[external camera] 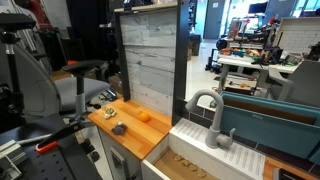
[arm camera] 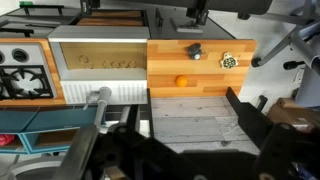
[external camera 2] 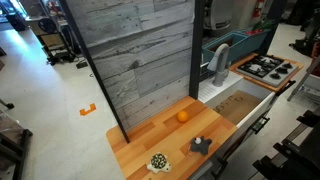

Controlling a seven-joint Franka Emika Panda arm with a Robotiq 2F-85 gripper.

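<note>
My gripper is in the wrist view, its two dark fingers spread wide apart with nothing between them, above the toy kitchen. An orange round thing (arm camera: 181,81) lies on the wooden counter (arm camera: 163,70). Near the counter's front edge sits a small dark grey object (arm camera: 195,50). Beside it is a pale, patterned round object (arm camera: 229,60) with dark spots. All three also show in exterior view 2: the orange thing (external camera 2: 183,116), the grey object (external camera 2: 200,145) and the patterned object (external camera 2: 158,162). They stand apart from each other.
An open drawer-like bay (external camera 2: 234,106) with a wooden floor lies beside the counter. A white faucet (external camera: 209,114) rises behind it, and a stove top (external camera 2: 267,68) is at the far side. A grey plank panel (external camera 2: 145,65) stands behind the counter, whose middle has free room.
</note>
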